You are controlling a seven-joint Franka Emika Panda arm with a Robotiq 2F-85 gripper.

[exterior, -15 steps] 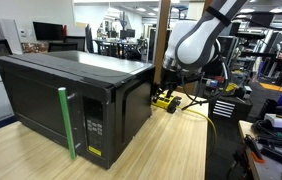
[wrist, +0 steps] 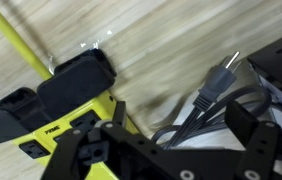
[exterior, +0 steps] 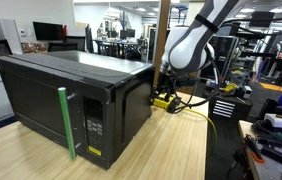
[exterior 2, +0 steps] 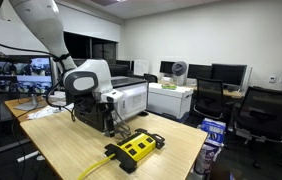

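Note:
Below my gripper in the wrist view lies a black plug [wrist: 217, 80], prongs pointing toward the upper right. It sits between the spread fingers, which are open and hold nothing. Loops of black cord [wrist: 253, 98] run from it under the right finger. To the left of the plug is a yellow power strip [wrist: 73, 122] with black end pieces. In the second exterior view, my gripper [exterior 2: 112, 131] hangs low over the table, behind the yellow strip [exterior 2: 138, 149]. Whether the fingers touch the plug or cord cannot be told.
A large black microwave [exterior: 46, 98] with a green bar on its front takes up the left of the table. A yellow cable [wrist: 17, 40] runs from the strip. Bare wood [exterior 2: 176, 142] lies to the strip's right.
Near the far end of the microwave, the gripper has come down slightly toward the table by the yellow strip. The microwave has stayed in place.

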